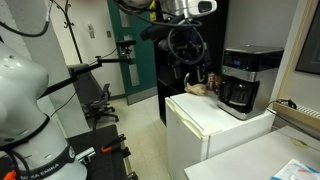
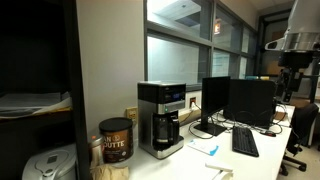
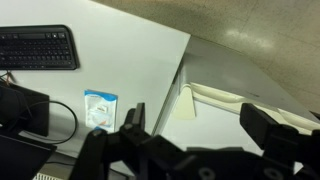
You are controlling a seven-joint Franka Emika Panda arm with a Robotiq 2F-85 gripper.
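Note:
With its dark fingers spread apart, my gripper is open in the wrist view, and nothing shows between them. It hangs high over the white counter (image 3: 215, 128), which lies well below the fingertips. A black and steel coffee maker (image 1: 245, 80) stands upright at the back of the white cabinet top (image 1: 207, 113) in exterior view 1. Exterior view 2 shows the same coffee maker (image 2: 162, 120) with its carafe under the brewer. A small pale yellow item (image 3: 185, 104) lies by the counter's edge. On the adjoining desk a blue and white packet (image 3: 100, 108) lies flat.
A brown coffee can (image 2: 116, 140) stands beside the coffee maker, near a rice cooker (image 2: 50, 164). The keyboard (image 3: 38, 48) and monitors (image 2: 250, 100) occupy the desk farther along. Bare desk surface (image 3: 130, 50) lies around the packet. A gap separates desk and cabinet.

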